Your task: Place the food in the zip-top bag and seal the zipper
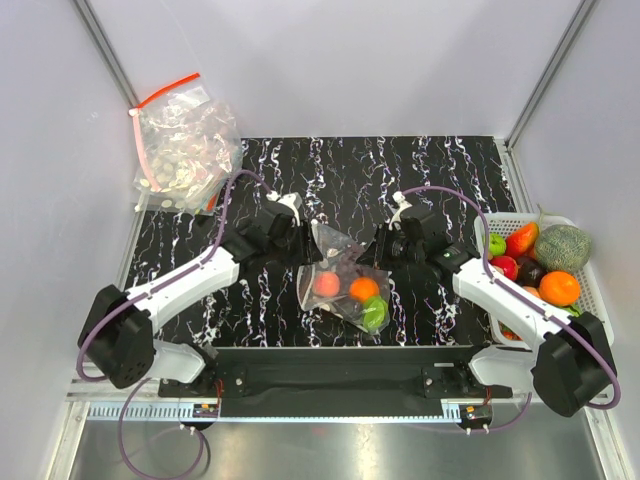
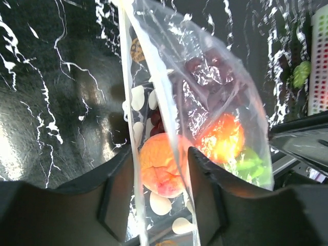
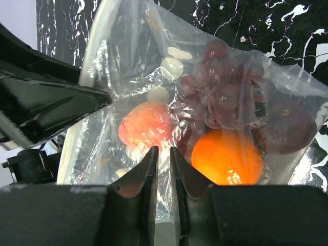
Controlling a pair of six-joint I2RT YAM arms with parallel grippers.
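A clear zip-top bag (image 1: 341, 275) lies in the middle of the table. Inside show a peach (image 3: 148, 124), an orange (image 3: 228, 156), red grapes (image 3: 225, 92), a dark round fruit (image 3: 287, 128) and a green piece (image 1: 374, 313). At the bag's left side my left gripper is part open, the white edge strips (image 2: 163, 87) of the bag's mouth running between its fingers. My right gripper is shut on the bag's film. In the top view both gripper tips hang over the bag's upper part, close to each other.
On the right stands a white basket (image 1: 598, 300) of produce, with a melon (image 1: 562, 248) and another orange (image 1: 559, 289) in it. Another clear bag with a red zipper (image 1: 185, 150) lies at the back left. Behind the arms the table (image 1: 345, 180) is bare.
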